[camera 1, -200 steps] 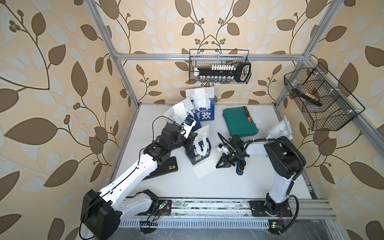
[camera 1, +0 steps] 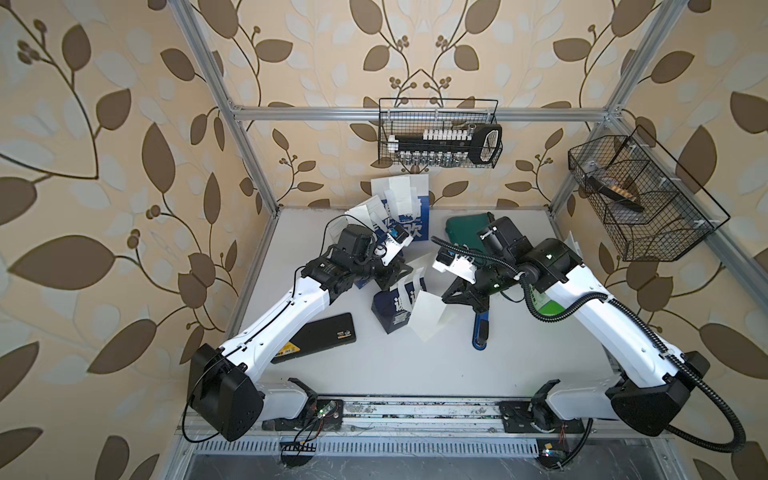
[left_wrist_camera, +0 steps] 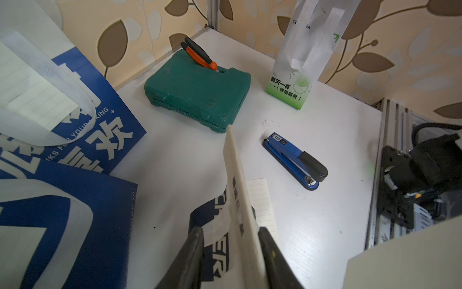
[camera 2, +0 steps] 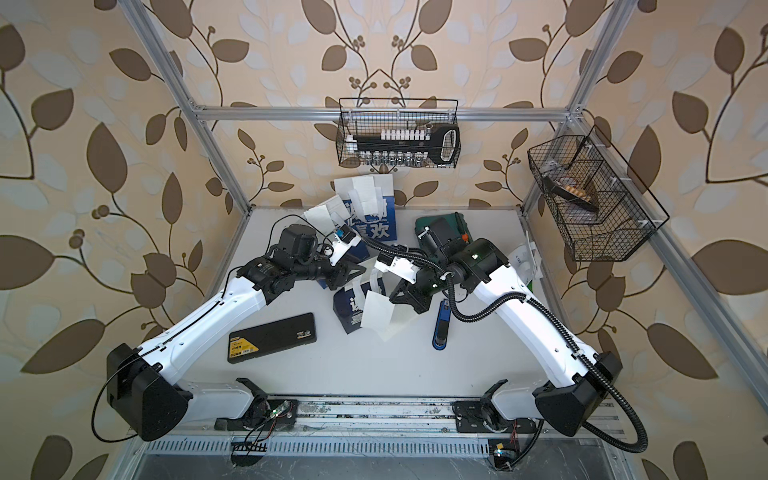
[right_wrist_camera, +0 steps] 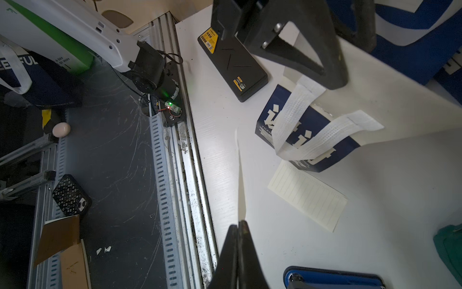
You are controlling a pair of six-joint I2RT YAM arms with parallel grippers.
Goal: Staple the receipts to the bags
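Observation:
A small dark-blue and white paper bag (camera 1: 390, 310) with white handles stands mid-table. In the left wrist view its top edge (left_wrist_camera: 236, 192) runs between the spread fingers of my left gripper, with a gap on one side. My right gripper is shut on a thin pale receipt (right_wrist_camera: 241, 197), seen edge-on there. From above, that receipt (camera 1: 427, 312) hangs to the right of the bag. Another lined receipt (right_wrist_camera: 308, 195) lies flat beside the bag. The blue stapler (left_wrist_camera: 293, 161) rests to the right of them.
Two larger blue bags (left_wrist_camera: 113, 139) with receipts on them stand at the back left. A green case (left_wrist_camera: 197, 89) lies behind, and a white-green bag (left_wrist_camera: 293, 82) stands at the right. A black box (camera 1: 316, 336) lies front left.
My right gripper has lifted a receipt off the table, raising it beside the small bag. The right arm has swung up and forward. My left gripper has shifted right along the bag's top.

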